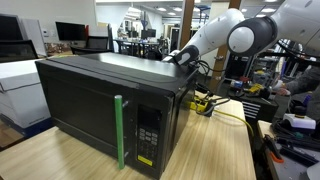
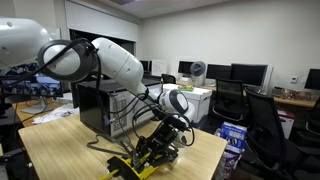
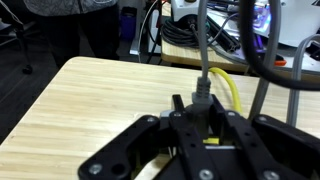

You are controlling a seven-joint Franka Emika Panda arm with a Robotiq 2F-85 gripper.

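In the second exterior view my gripper is low at the table's near side, among dark cables and a yellow-and-black object. Seen from the wrist, the gripper has its fingers closed together, with a bit of yellow at the fingertips. A yellow cord runs back over the wood from there. The grip itself is largely hidden by the gripper's body and cables. From the first exterior view, yellow parts show by the gripper behind the black microwave.
The microwave has a green strip down its front and takes up much of the table. Bare wood lies left of the gripper in the wrist view. Chairs and boxes stand beyond the table.
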